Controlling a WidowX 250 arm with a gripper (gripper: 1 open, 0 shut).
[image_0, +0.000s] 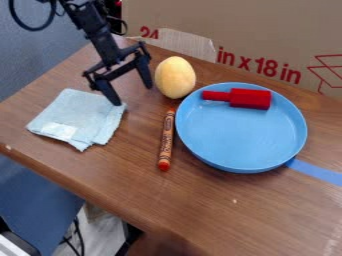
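Observation:
My black gripper (131, 92) is open, its two fingers spread above the table between the folded pale blue cloth (74, 119) and the yellow oval object (175, 77). One fingertip is near the cloth's upper right corner, the other beside the yellow object; whether either touches cannot be told. An orange-red stick (166, 147) lies on the table right of the cloth. A blue plate (238, 134) on the right holds a red object (241, 97) near its back edge.
The wooden table (160, 215) is clear at the front. A cardboard box (261, 40) stands behind, and a blue tape strip (321, 175) runs right of the plate. The table's left edge drops off beside the cloth.

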